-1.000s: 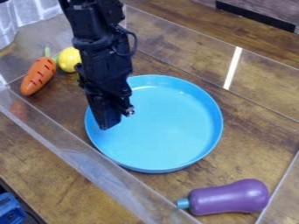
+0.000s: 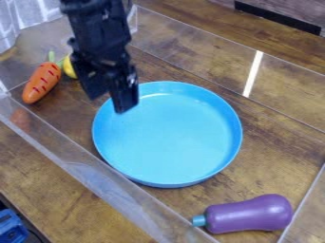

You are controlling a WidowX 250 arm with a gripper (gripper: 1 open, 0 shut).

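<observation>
My dark gripper [image 2: 106, 90] is at the upper left, blurred, over the back-left rim of a round blue plate [image 2: 178, 142]. It is open, and I see nothing held in it. An orange toy carrot [image 2: 42, 82] lies to its left, and a yellow object [image 2: 70, 69] is partly hidden behind it. A purple toy eggplant [image 2: 248, 214] lies at the lower right, outside the plate.
The wooden table [image 2: 273, 123] is otherwise clear at the right and back. A clear wall or edge runs diagonally across the lower left, with a blue object [image 2: 10, 228] in the corner beyond it.
My gripper has moved up and to the left, away from the middle of the plate toward the carrot and yellow object. The objects have not moved.
</observation>
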